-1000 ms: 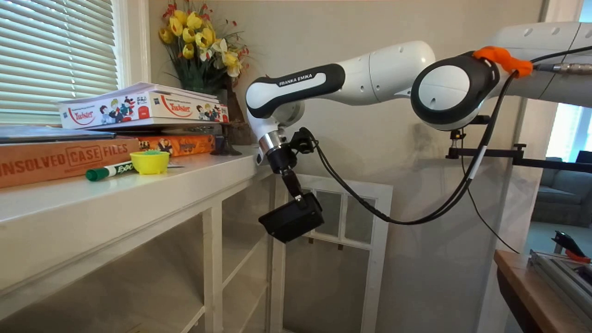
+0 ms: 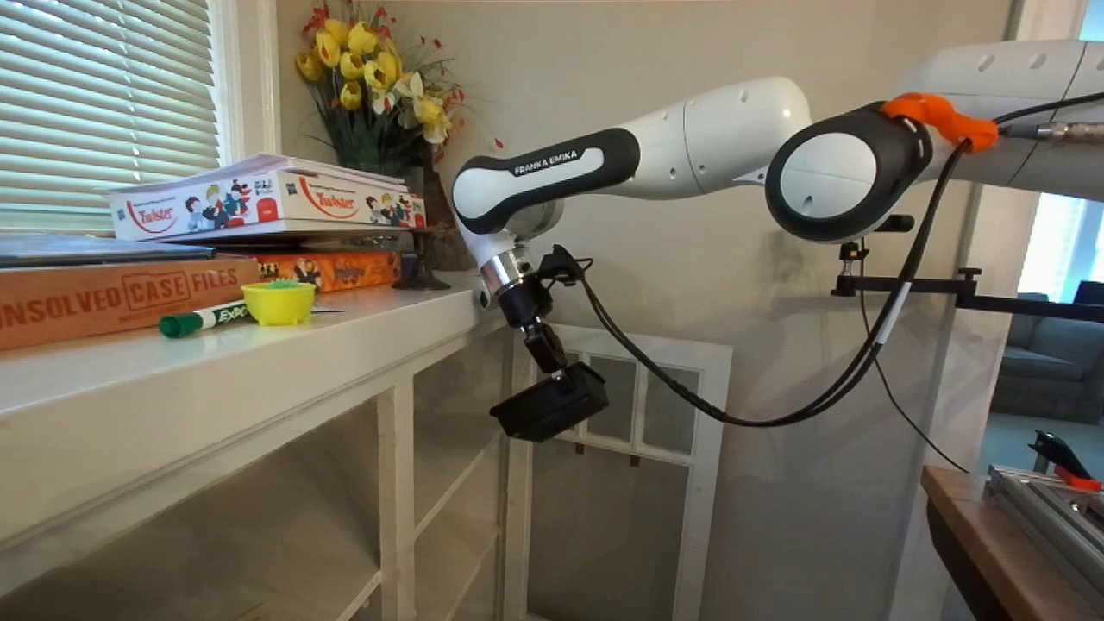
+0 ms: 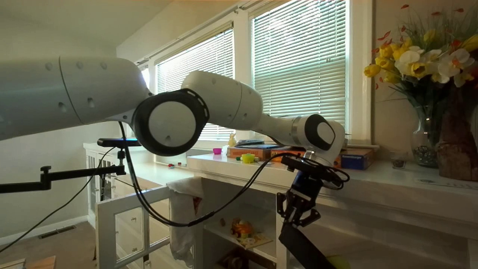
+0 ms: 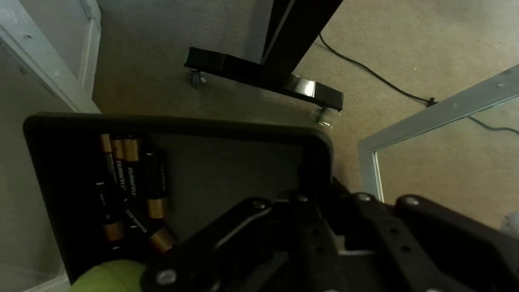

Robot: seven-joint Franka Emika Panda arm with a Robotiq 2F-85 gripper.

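Note:
My gripper (image 2: 559, 371) is shut on the rim of a black tray (image 2: 548, 404), which hangs tilted in the air in front of the white cabinet. Seen from the wrist, the tray (image 4: 175, 124) holds several Duracell batteries (image 4: 131, 170) gathered toward its left side. A yellow-green ball (image 4: 109, 277) shows at the lower left, partly cut off by the frame and my fingers. In exterior view 2 the tray (image 3: 300, 246) runs off the bottom edge, with a bit of the ball (image 3: 337, 261) beside it.
Board games (image 2: 269, 197), a yellow cup (image 2: 279, 304) and a green marker (image 2: 207, 319) lie on the white cabinet top (image 2: 186, 362). Below it are open shelves, one with an orange toy (image 3: 242, 228). A glass-paned door (image 3: 134, 228) stands open. On the counter's far end, flowers (image 2: 378, 83) rise from a vase.
The tray has shifted slightly right and up in exterior view 1, and its tilt has eased a little. The wrist has turned slightly. Objects on the cabinet top have stayed put.

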